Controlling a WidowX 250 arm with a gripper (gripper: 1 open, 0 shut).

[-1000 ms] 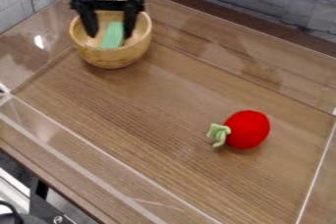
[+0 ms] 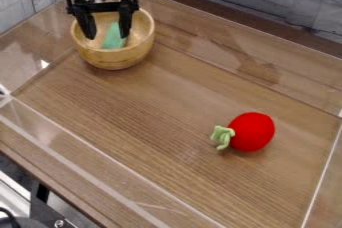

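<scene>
The black gripper (image 2: 104,22) is open over a round wooden bowl (image 2: 123,54) at the upper left, its fingers reaching down to the bowl. A light green object (image 2: 114,36) lies in the bowl between or just behind the fingers; whether they touch it I cannot tell. A red tomato-like object (image 2: 251,130) with a pale green top lies on the wooden table at the right.
The wooden table (image 2: 134,152) is clear across the middle and front. Grey walls stand along the back and left. A dark cable or part shows at the lower left corner.
The gripper has moved slightly left over the bowl. The bowl and the red object look unmoved.
</scene>
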